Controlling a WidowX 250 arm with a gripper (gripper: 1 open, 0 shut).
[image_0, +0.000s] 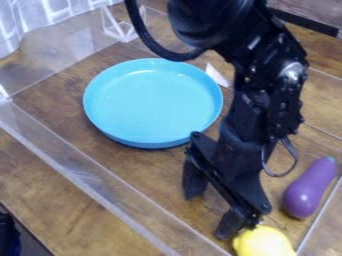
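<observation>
My black gripper (215, 200) is low over the wooden table at the lower centre right, its fingers open and pointing down. Just past its lower finger sits a yellow object (265, 243), perhaps a lemon, partly cut off by the bottom edge. A purple eggplant (309, 187) lies to the right of the gripper. Behind and left of the gripper is a round blue plate (140, 105), empty, its right side partly hidden by the arm.
A clear plastic barrier (80, 175) runs diagonally along the left and front. Bare wood (54, 75) surrounds the plate. The arm fills much of the upper centre right.
</observation>
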